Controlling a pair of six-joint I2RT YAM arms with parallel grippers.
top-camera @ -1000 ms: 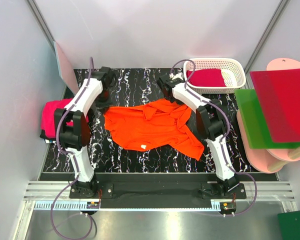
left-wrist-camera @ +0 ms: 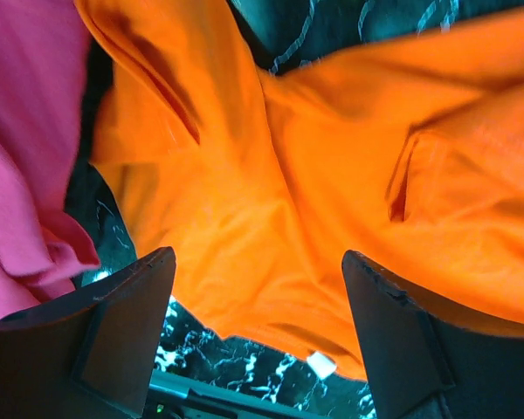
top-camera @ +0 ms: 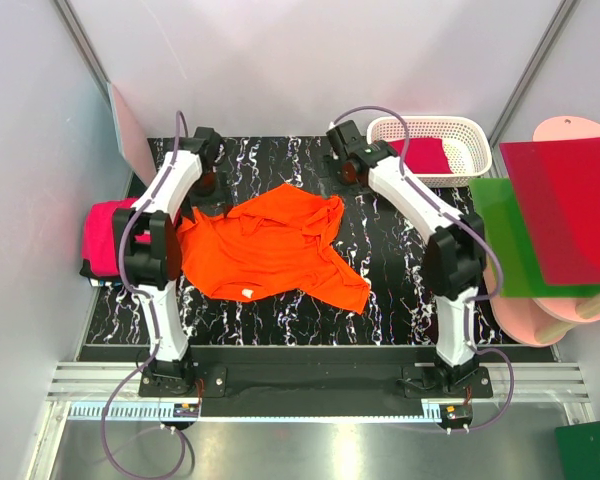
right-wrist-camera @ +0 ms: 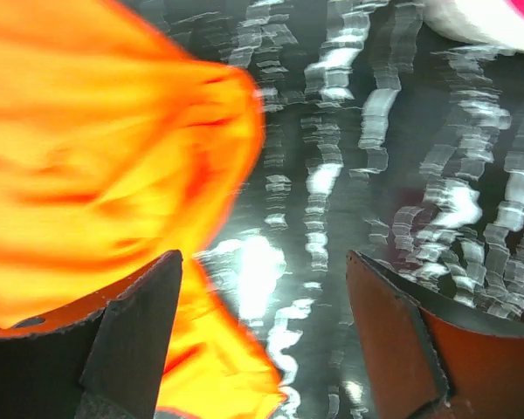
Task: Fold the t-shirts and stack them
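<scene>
An orange t-shirt (top-camera: 255, 250) lies rumpled across the middle of the table, its upper right part bunched and one corner stretching toward the front right. In the left wrist view my left gripper is open above the orange cloth, nothing between its fingers. My right gripper stands part open beyond the shirt's right edge, over bare table, holding no cloth. A small white tag (left-wrist-camera: 320, 364) shows at the shirt's near hem. At the left, magenta cloth (top-camera: 105, 238) lies in a folded pile; red cloth (top-camera: 420, 155) sits inside the white basket (top-camera: 470, 150).
Green and red boards (top-camera: 570, 215) rest on a pink stand at the right. A pale panel (top-camera: 130, 135) leans at the back left. Bare black marbled table (top-camera: 385, 270) lies right of the shirt.
The shirt has shifted left. My right arm has swung a little right, away from the shirt.
</scene>
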